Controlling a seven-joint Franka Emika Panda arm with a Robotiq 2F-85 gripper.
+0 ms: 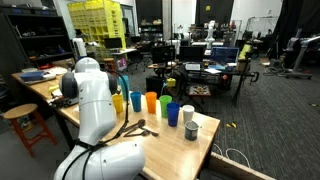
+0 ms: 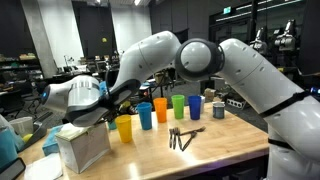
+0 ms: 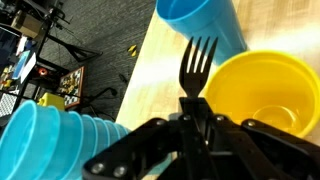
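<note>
In the wrist view, my gripper is shut on a dark fork (image 3: 196, 70), its tines pointing away from the fingers. The fork appears over the near rim of a yellow cup (image 3: 265, 88), whose inside looks empty. Beside that cup is a blue cup (image 3: 203, 22). Exterior view 2 has the yellow cup (image 2: 124, 129) and blue cup (image 2: 145, 118) upright on the table, with my arm bent down towards the table's left end. The fingertips are too small to make out there.
Stacked turquoise cups (image 3: 62, 143) stand close by in the wrist view. A white box (image 2: 84, 149) sits left of the yellow cup. Orange (image 2: 160, 108) and green (image 2: 178, 107) cups continue the row. Utensils (image 2: 184, 137) lie on the otherwise clear near tabletop.
</note>
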